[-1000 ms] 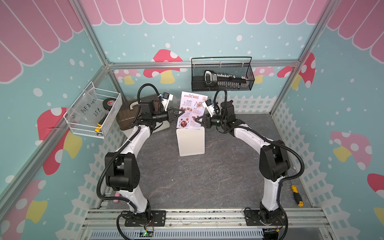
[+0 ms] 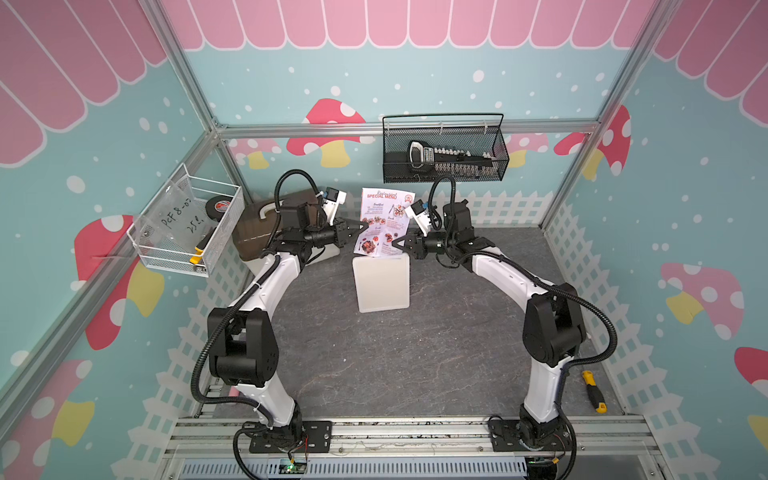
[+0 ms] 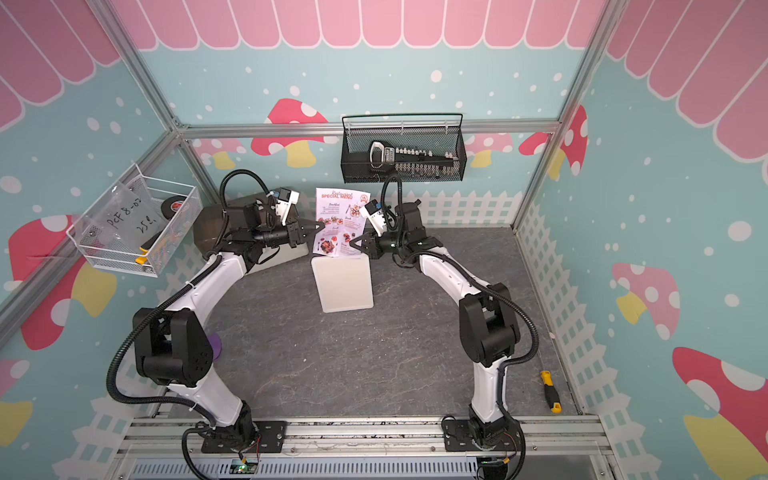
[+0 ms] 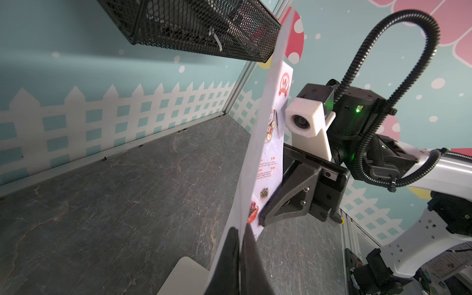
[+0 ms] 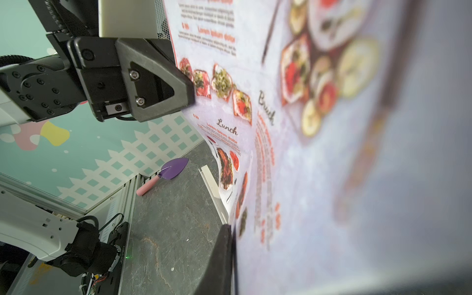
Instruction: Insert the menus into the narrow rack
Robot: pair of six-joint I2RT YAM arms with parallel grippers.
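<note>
A printed menu (image 2: 384, 217) stands nearly upright in the middle, held at both sides and slightly bowed. My left gripper is shut on its left edge; the sheet runs down between the fingertips. On the opposite edge, lower down, my right gripper is shut on the menu (image 5: 265, 196), which creases at the fingers. Directly below and in front is the white narrow rack (image 2: 382, 285), with the menu's bottom edge at its top rim in both top views. Whether that edge is inside the slot cannot be told.
A black mesh basket (image 2: 445, 152) hangs on the back wall, and a white wire basket (image 2: 185, 220) on the left. A brown case (image 2: 276, 222) sits behind the left arm. A screwdriver (image 2: 593, 391) lies front right. The front tabletop is clear in the middle.
The menu's top is now a little lower than about a second ago. Both grippers stay at its edges, with only small arm shifts.
</note>
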